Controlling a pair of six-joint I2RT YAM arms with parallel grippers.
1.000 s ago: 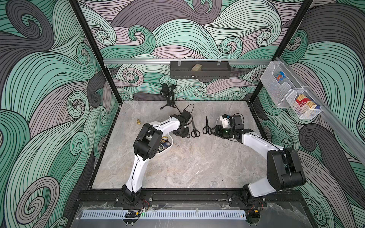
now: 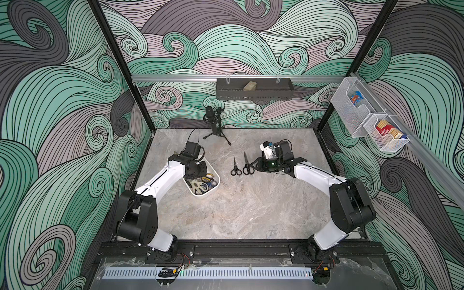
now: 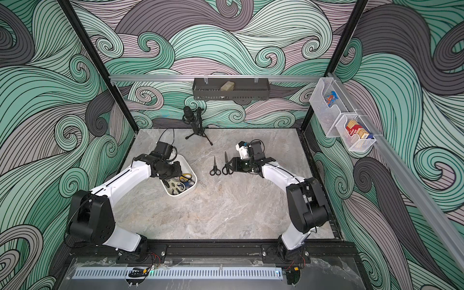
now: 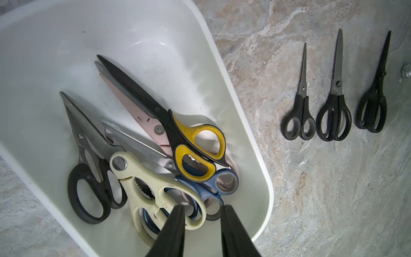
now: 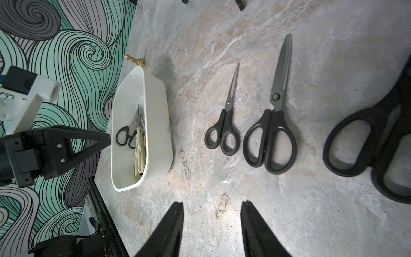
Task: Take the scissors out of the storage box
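Inside the white storage box (image 4: 246, 124) lie several scissors: black-and-yellow ones (image 4: 197, 160), cream ones (image 4: 160, 188), grey-black ones (image 4: 96, 184), and blue-handled ones (image 4: 201, 188) partly covered by the others. My left gripper is open above the box, nothing between its fingers, close over the cream handles in view. On the table to the right, three black scissors stand in a row: small (image 5: 227, 124), longer (image 5: 274, 128) and a rightmost pair (image 5: 372, 141) cut off by the right wrist view's edge. My right gripper is partly open and empty, above bare table.
A small tripod (image 2: 216, 126) stands at the back. A brass-coloured piece (image 5: 135, 60) is beyond the box. The dark shelf (image 2: 255, 89) and mesh baskets (image 2: 381, 133) hang clear of the table. The table's front (image 2: 232, 217) is free.
My left arm has swung left from the small table scissors to over the box. The right arm has moved left, now covering the rightmost scissors in the top left view.
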